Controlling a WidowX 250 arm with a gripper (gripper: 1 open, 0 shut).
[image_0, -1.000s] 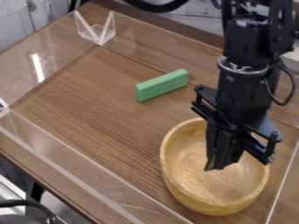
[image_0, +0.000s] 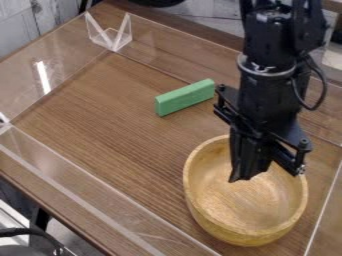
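The black gripper (image_0: 245, 170) hangs over the back part of a round yellow bowl (image_0: 247, 215) on the right side of the wooden table. Its fingertips point down and appear shut, with nothing visible between them. Whether they touch the bowl cannot be told.
A green block (image_0: 185, 97) lies on the table behind and left of the bowl. A clear plastic holder (image_0: 110, 30) stands at the back left. The left and middle of the table (image_0: 94, 130) are clear.
The gripper has moved slightly up and back, a little to the left. The bowl and green block have not visibly moved.
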